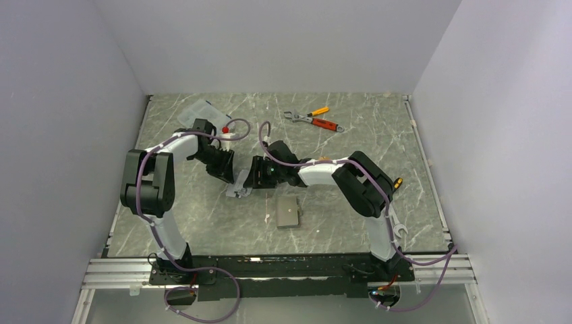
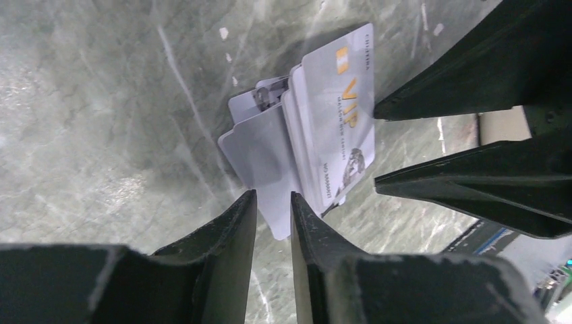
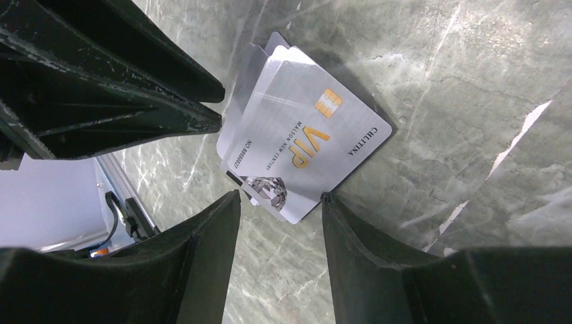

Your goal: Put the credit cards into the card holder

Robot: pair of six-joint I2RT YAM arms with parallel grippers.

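A fanned pile of silver-grey credit cards (image 1: 239, 183) lies on the stone-patterned table, left of centre. Its top card (image 3: 310, 135) is printed "VIP", while others (image 2: 263, 162) stick out from under it unevenly. My left gripper (image 1: 228, 181) hovers at the pile's left side, its fingertips (image 2: 248, 209) a small gap apart with nothing held. On the opposite side, my right gripper has its fingers wider apart; one fingertip (image 3: 329, 202) appears close to the top card's edge, but contact is unclear. The metallic card holder (image 1: 287, 212) rests nearer the robot, right of the pile.
At the back are pliers with red and yellow handles (image 1: 317, 121) and a clear plastic box (image 1: 195, 111). A wrench (image 1: 400, 228) and a yellow-handled tool (image 1: 397, 183) lie far right. Open table surrounds the card holder.
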